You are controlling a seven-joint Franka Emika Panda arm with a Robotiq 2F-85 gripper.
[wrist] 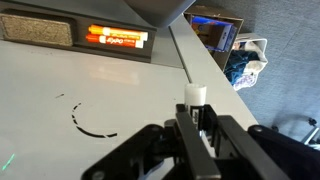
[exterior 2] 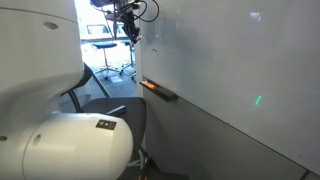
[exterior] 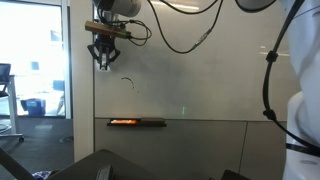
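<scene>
My gripper is shut on a white, cylinder-like object (wrist: 195, 94), its far end showing beyond the fingers in the wrist view. What exactly it is, I cannot tell. In exterior view 1 the gripper (exterior: 102, 48) is high at the left edge of the whiteboard (exterior: 210, 70), with a small pale piece (exterior: 104, 63) beneath its fingers. Exterior view 2 has the gripper (exterior 2: 128, 22) near the board's far edge. A thin black curved mark (wrist: 92, 134) is on the board. Whether the held object touches the board is not clear.
Orange-and-white markers (wrist: 117, 36) lie in the board's ledge, beside an eraser-like block (wrist: 38, 30). A small green mark (exterior: 183, 110) is on the board. Beyond its left edge are a doorway and an office chair (exterior: 7, 95). An open box (wrist: 213, 32) sits on the floor.
</scene>
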